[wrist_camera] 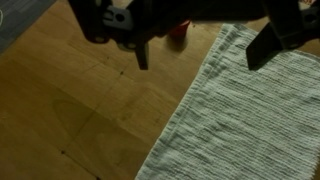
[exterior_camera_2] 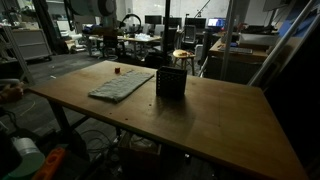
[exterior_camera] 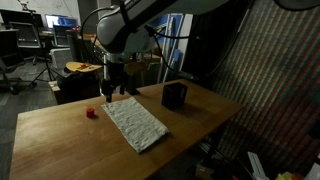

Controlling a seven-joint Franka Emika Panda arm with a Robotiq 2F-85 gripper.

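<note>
A pale towel (exterior_camera: 136,124) lies flat on the wooden table; its ribbed weave (wrist_camera: 238,115) fills the right of the wrist view. Beside its far left corner sits a small red object (exterior_camera: 90,113), partly hidden behind my gripper in the wrist view (wrist_camera: 178,34). My gripper is open, with its dark fingers spread wide and nothing held between them. From exterior view 1, the gripper (exterior_camera: 116,93) appears above the towel's far end, to the right of the red object.
A black open-sided box (exterior_camera_2: 171,82) stands on the table past the towel's right side. Bare wood (exterior_camera_2: 225,115) stretches to the right of it, and the table's left part (exterior_camera: 50,140) is clear too. Chairs and desks stand farther back.
</note>
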